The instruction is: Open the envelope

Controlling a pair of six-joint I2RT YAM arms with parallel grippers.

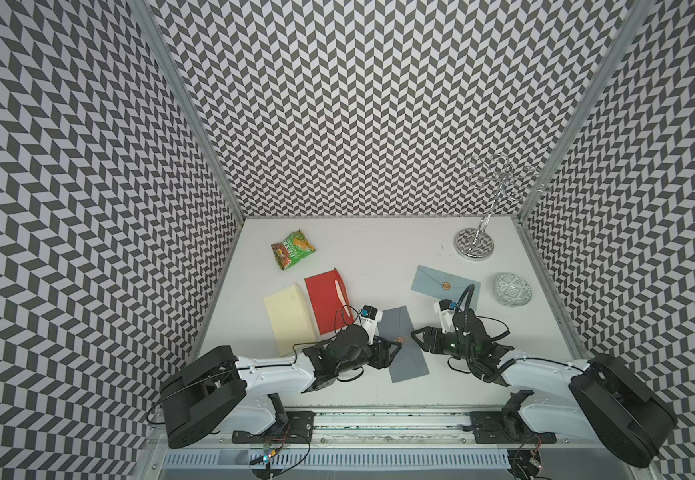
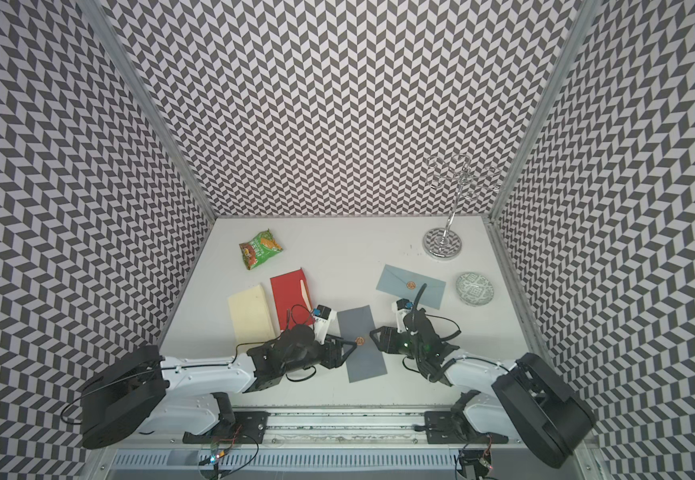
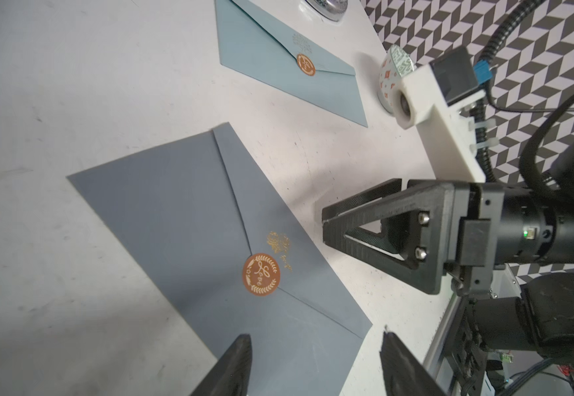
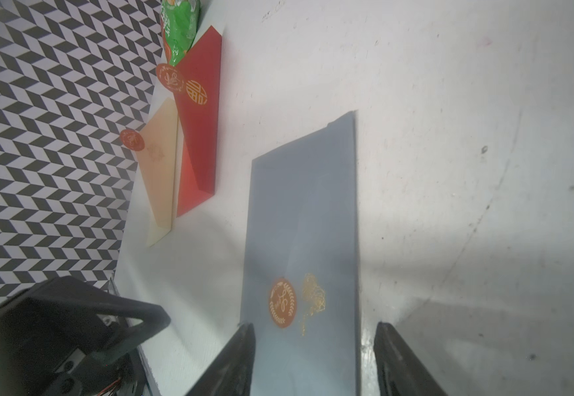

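A grey-blue envelope (image 3: 188, 191) lies flat on the table, closed, a round copper-coloured "Love" seal (image 3: 261, 274) on its flap edge. It lies between my two grippers in both top views. My left gripper is over the envelope's left side, its fingers (image 3: 229, 369) standing apart with none of the paper visibly pinched. From the right, my right gripper (image 1: 418, 336) points at the envelope's right edge. Its fingers (image 4: 237, 359) are apart too, and in the right wrist view the envelope shows flat beyond the gap.
Left of the grey-blue envelope lie a red envelope (image 1: 327, 297) and a cream envelope (image 1: 290, 317). A light blue envelope (image 1: 435, 281) and a patterned round container (image 1: 512, 289) are to the right. Behind stand a metal stand (image 1: 475, 242) and a snack bag (image 1: 292, 249); the table's back middle is clear.
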